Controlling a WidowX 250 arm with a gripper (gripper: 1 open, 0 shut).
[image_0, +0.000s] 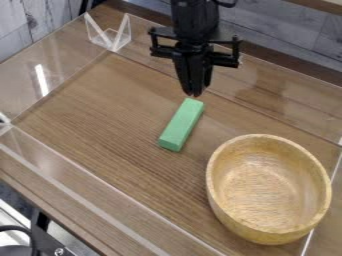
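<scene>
A green rectangular block lies on the wooden table, slightly right of centre. The black gripper hangs just above and behind the block's far end, its narrow fingertips close together with nothing visible between them. To the block's lower right sits a pale wooden bowl, empty.
The wooden table is mostly clear on the left and at the back right. Its raised edges border the scene, with a clear plastic piece at the far left and a black cable in the lower left corner.
</scene>
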